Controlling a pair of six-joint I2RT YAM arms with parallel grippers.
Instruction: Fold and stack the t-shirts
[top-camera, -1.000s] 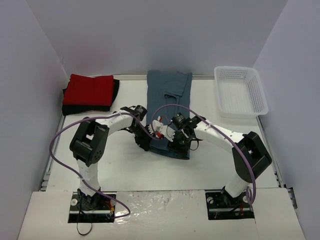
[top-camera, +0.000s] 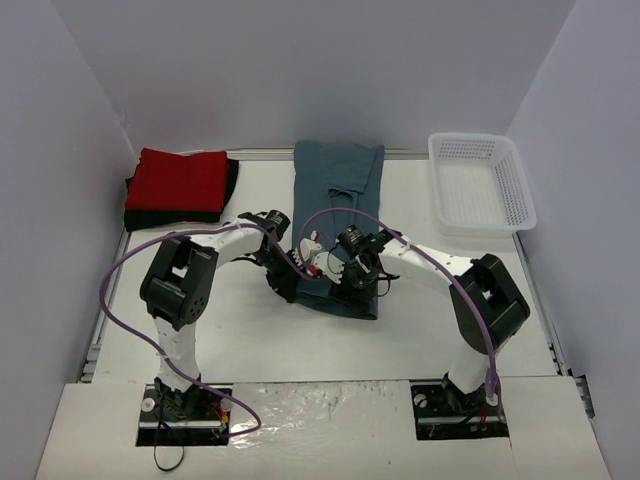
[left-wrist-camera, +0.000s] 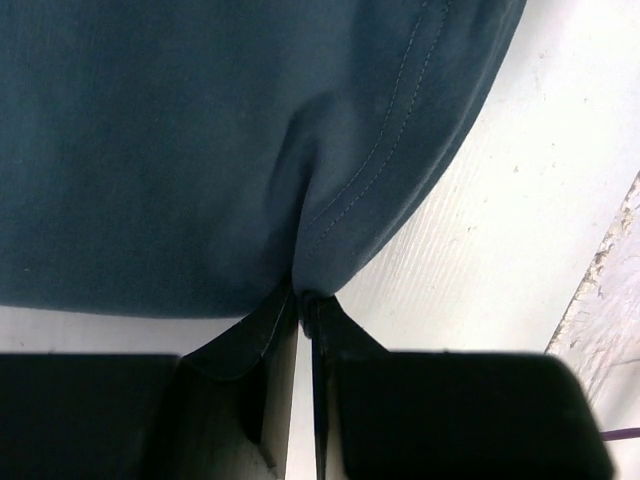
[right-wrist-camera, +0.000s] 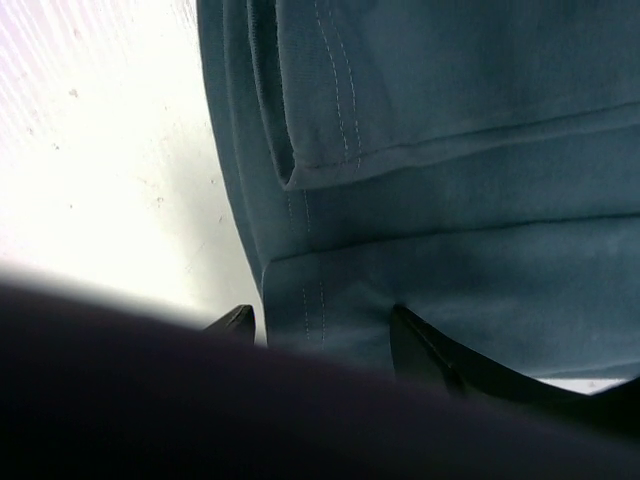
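A dark blue-teal t-shirt (top-camera: 337, 175) lies lengthwise on the table, folded into a long strip, with its near end under both arms. At a near corner of the cloth, my left gripper is shut, and the pinched fabric gathers between its fingertips. In the right wrist view, my right gripper stands part open over the other near corner, a hem with double stitching between its spread fingers. Layered folded edges of the shirt (right-wrist-camera: 450, 190) show just beyond it. The arms hide part of the near end from above.
A red folded shirt (top-camera: 178, 180) rests on a black one (top-camera: 172, 217) at the back left. At the back right stands an empty white basket (top-camera: 483, 185). Bare table (top-camera: 250, 340) lies in front of the arms.
The right arm has shifted slightly left, its elbow moving inward. The left gripper and the shirt's near end have also moved a little to the left. The red and black shirts have stayed put.
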